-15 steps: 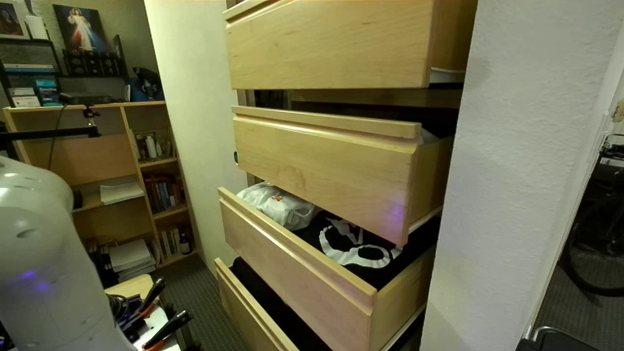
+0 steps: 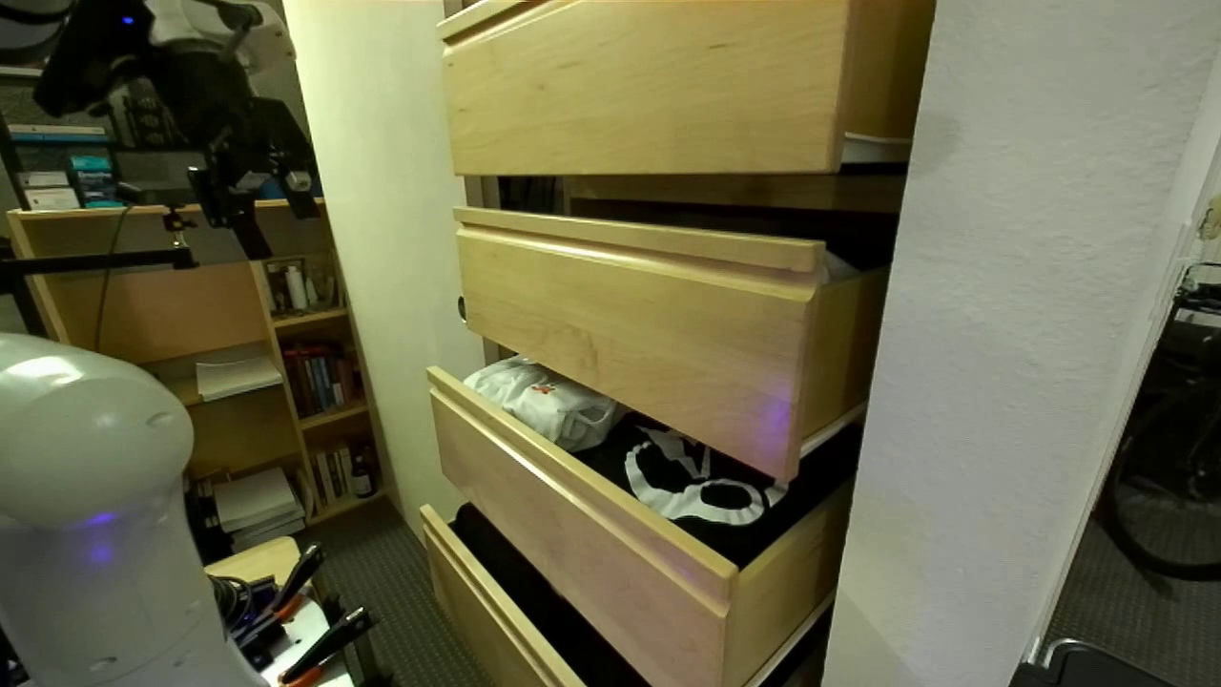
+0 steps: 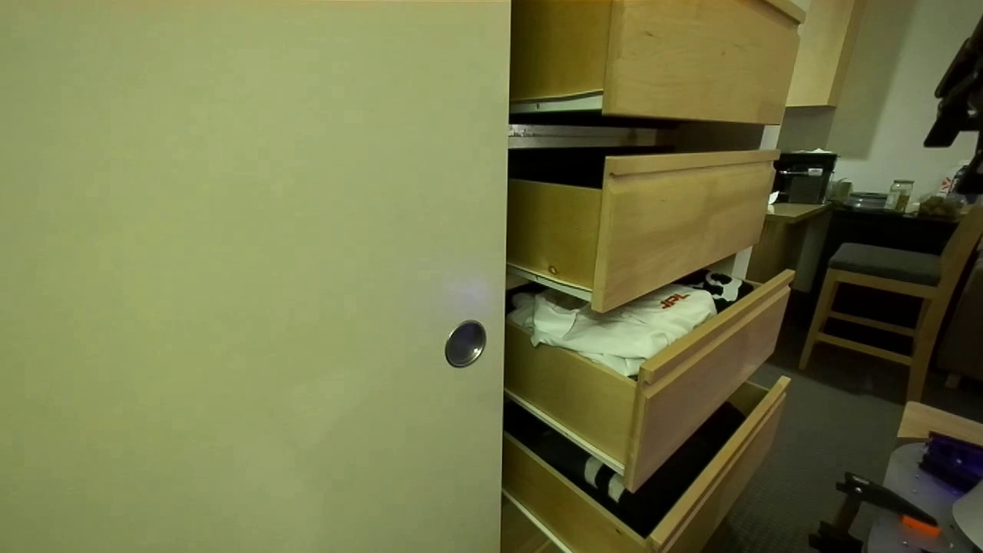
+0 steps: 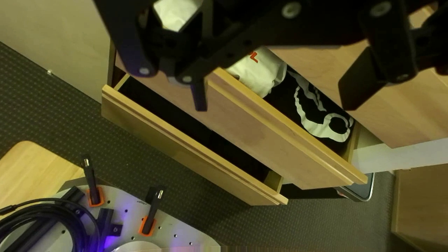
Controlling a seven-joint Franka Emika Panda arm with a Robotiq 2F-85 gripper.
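Four pulled-out wooden drawers show in the exterior views: a top drawer (image 2: 647, 92), a second drawer (image 2: 630, 315), a third drawer (image 2: 572, 515) and a bottom drawer (image 2: 486, 618). Folded in the third drawer are a white cloth (image 3: 627, 327) with red lettering and a black cloth (image 2: 698, 487) with a white print. Dark fabric lies in the bottom drawer. My gripper is open, its two fingers (image 4: 199, 98) wide apart and nothing held between them. In exterior view 1 the gripper (image 2: 265, 212) hangs at upper left, clear of the drawers.
A pale sliding door (image 3: 249, 276) stands beside the drawers, and a white wall (image 2: 1042, 286) bounds their other side. Clamps (image 4: 151, 210) and coiled cable (image 4: 46, 222) sit on the robot's base plate. Carpeted floor (image 4: 184, 201) is bare between base and drawers.
My gripper and forearm have come into exterior view 1 at upper left, covering part of the shelf. The arm's white link has shifted. The drawers and cloths look unmoved.
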